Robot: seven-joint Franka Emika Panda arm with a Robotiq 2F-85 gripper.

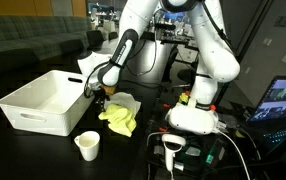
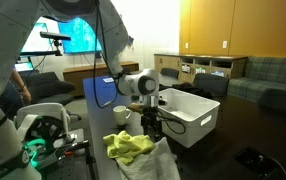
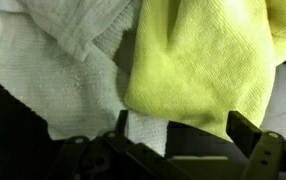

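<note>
A yellow cloth (image 1: 119, 119) lies crumpled on the dark table, partly over a light grey cloth (image 1: 128, 102). Seen from the wrist, the yellow cloth (image 3: 203, 70) fills the centre and right, and the grey cloth (image 3: 63, 85) spreads on the left. My gripper is open above the two cloths, its dark fingers apart at the lower edge with nothing held between them. From the other side, the gripper (image 2: 149, 130) hangs low just behind the yellow cloth (image 2: 130, 148) and grey cloth (image 2: 153, 165).
A white bin (image 1: 48, 103), open at the top, stands to the left of the cloths. Nearer the front is a white mug (image 1: 88, 146). A laptop (image 1: 275, 115) sits at the far right. Bare dark table lies between the mug and the arm's base.
</note>
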